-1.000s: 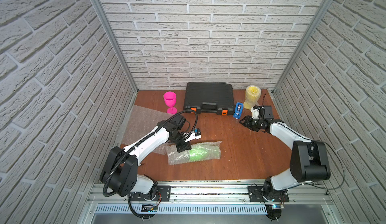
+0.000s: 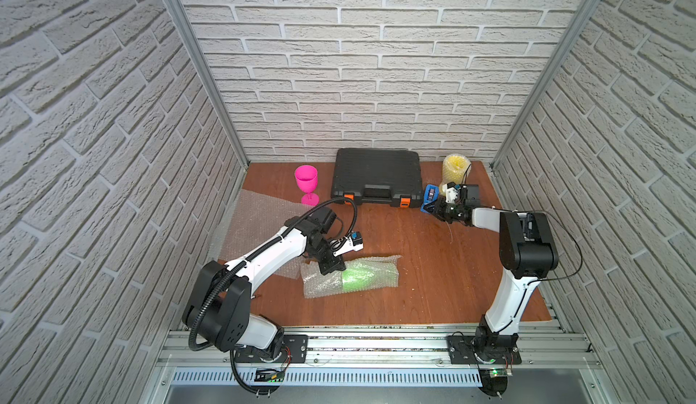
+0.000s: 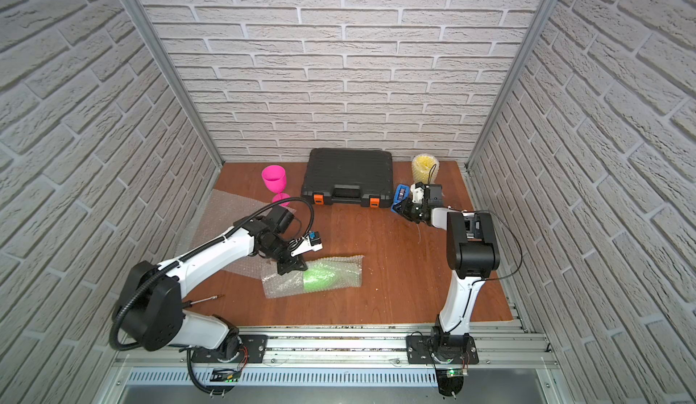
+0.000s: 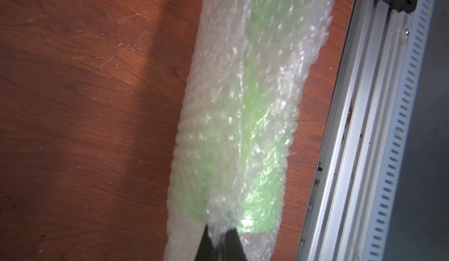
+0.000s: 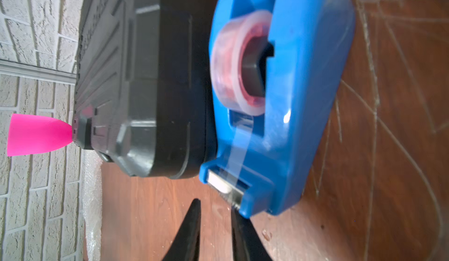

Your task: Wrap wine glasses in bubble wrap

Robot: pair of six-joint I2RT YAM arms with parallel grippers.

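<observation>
A green glass [image 2: 356,275] lies rolled in bubble wrap [image 4: 201,115] on the front middle of the table. Pinched at the roll's overlapping edge, near one end of the green, is my left gripper, shut with a fold of wrap between its fingers. A blue tape dispenser [image 5: 299,97] with a clear roll stands against the black case. My right gripper is partly open just in front of the dispenser's cutter end, nothing between its fingers. At the back left stands a pink wine glass [image 2: 306,179], unwrapped.
Bubble wrap lies flat [image 2: 253,226] on the left side of the table. The black case [image 2: 377,172] fills the back middle. A wrapped yellow glass [image 2: 456,166] stands upright in the back right corner. Bare wood lies between the roll and the case.
My right arm has swung inward and away from the front edge, bringing its gripper up close to the tape dispenser. The left arm and the roll have barely moved.
</observation>
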